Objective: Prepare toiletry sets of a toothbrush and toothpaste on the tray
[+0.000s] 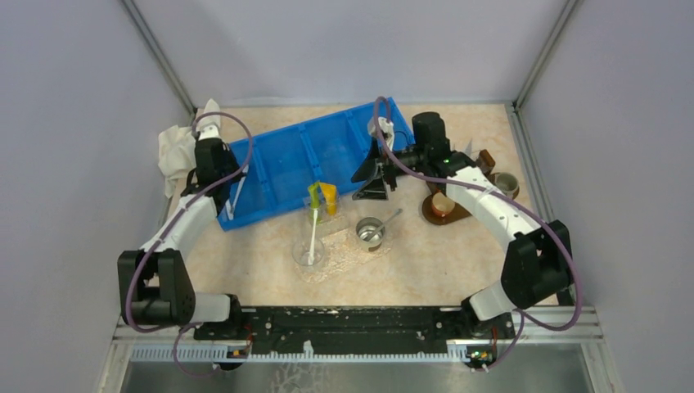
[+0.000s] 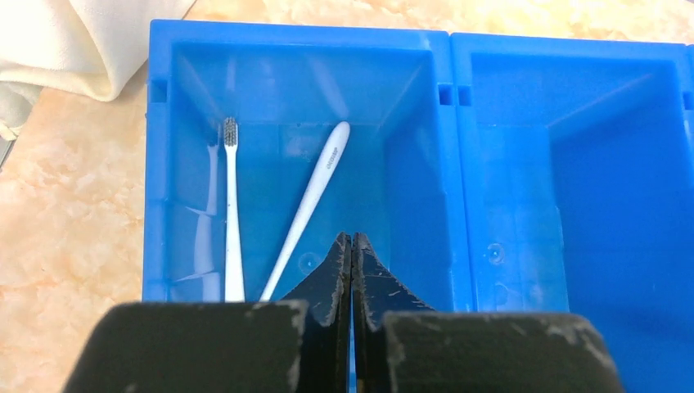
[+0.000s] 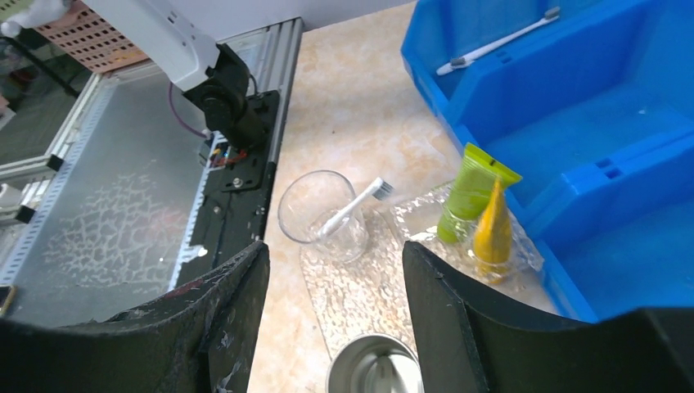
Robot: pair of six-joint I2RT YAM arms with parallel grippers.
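My left gripper is shut, nothing between its fingers, above the leftmost compartment of the blue tray, where two white toothbrushes lie. My right gripper stands open above the table, looking toward a glass holding a white toothbrush, and a green tube and yellow tube in a clear container, beside the tray's front edge.
A metal cup with a utensil stands front centre. Wooden boards with cups sit at the right, a white cloth at the far left. The front right of the table is clear.
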